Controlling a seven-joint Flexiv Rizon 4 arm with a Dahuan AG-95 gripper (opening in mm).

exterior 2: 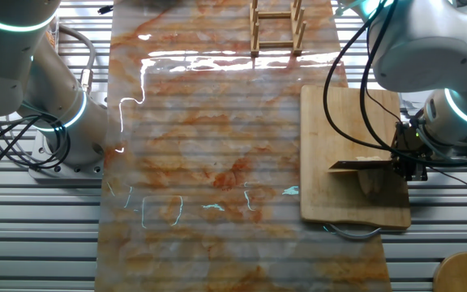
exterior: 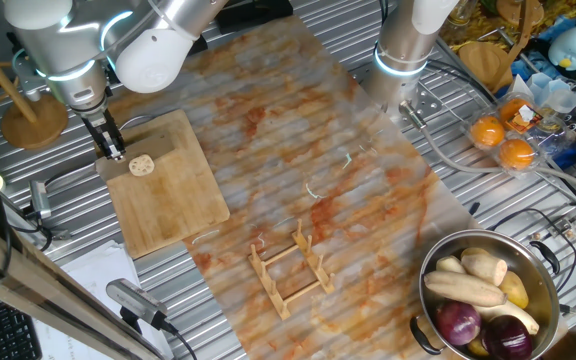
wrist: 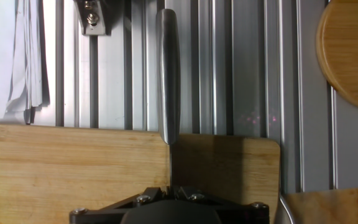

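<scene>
My gripper is shut on a knife, whose grey handle (wrist: 168,78) points away past the edge of the wooden cutting board (exterior: 173,205). In exterior view 2 the dark, thin blade (exterior 2: 355,165) reaches left from the gripper (exterior 2: 408,154) over the board. A cut lotus root piece (exterior: 141,165), pale with holes on its face, lies on the board right beside the blade. From the other side its body (exterior 2: 371,186) shows partly under the blade; whether the edge touches it I cannot tell.
A small wooden rack (exterior: 293,272) stands on the marbled mat (exterior: 268,150). At the front right is a steel pot (exterior: 433,320) holding several vegetables. The base of my own arm (exterior: 400,70) stands at the back. Most of the mat is free.
</scene>
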